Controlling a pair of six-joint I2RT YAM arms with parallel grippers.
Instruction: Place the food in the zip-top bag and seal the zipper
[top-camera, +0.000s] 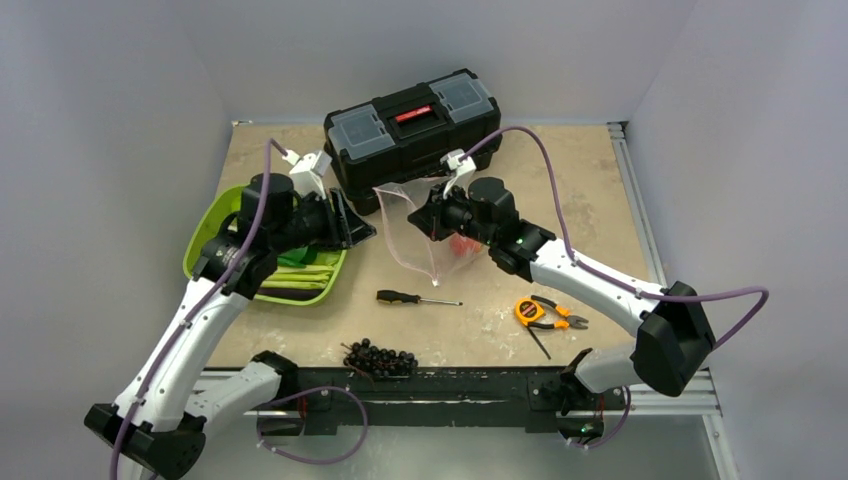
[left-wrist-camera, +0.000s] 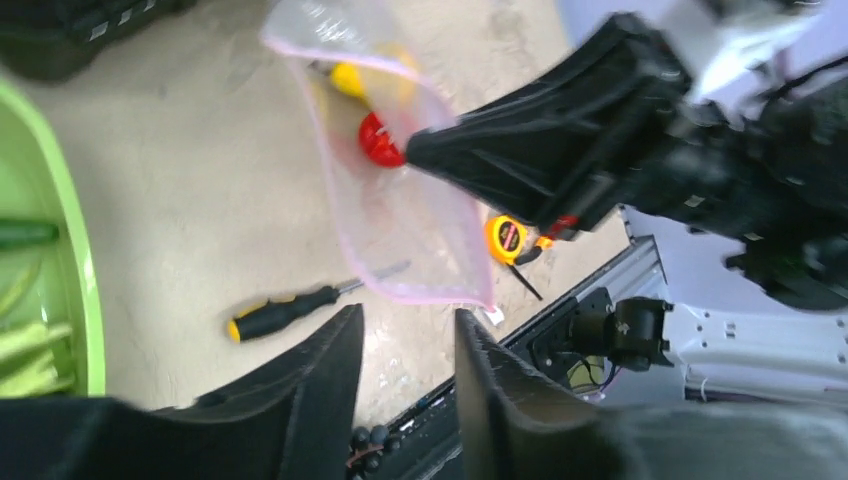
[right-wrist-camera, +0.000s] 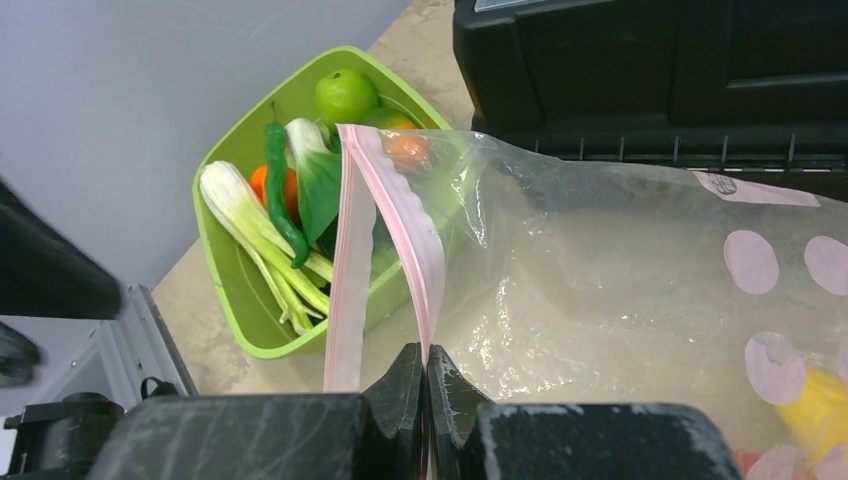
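Observation:
The clear zip top bag (top-camera: 408, 240) lies on its side with its pink-edged mouth lifted and gaping to the left; something red (left-wrist-camera: 380, 140) and something yellow (left-wrist-camera: 348, 80) show inside it. My right gripper is shut on the bag's zip edge. To the left of the mouth, my left gripper (top-camera: 362, 232) hangs in the air, its fingers apart and nothing between its fingers. A bunch of dark grapes (top-camera: 380, 360) lies at the table's front edge, well away from both grippers. In the left wrist view only part of the grapes (left-wrist-camera: 370, 445) shows.
A green basket (right-wrist-camera: 225, 285) of vegetables and fruit stands on the left. The black toolbox (top-camera: 415, 125) is behind the bag. A screwdriver (top-camera: 400, 297), a tape measure (top-camera: 530, 311) and pliers (top-camera: 560, 317) lie in front.

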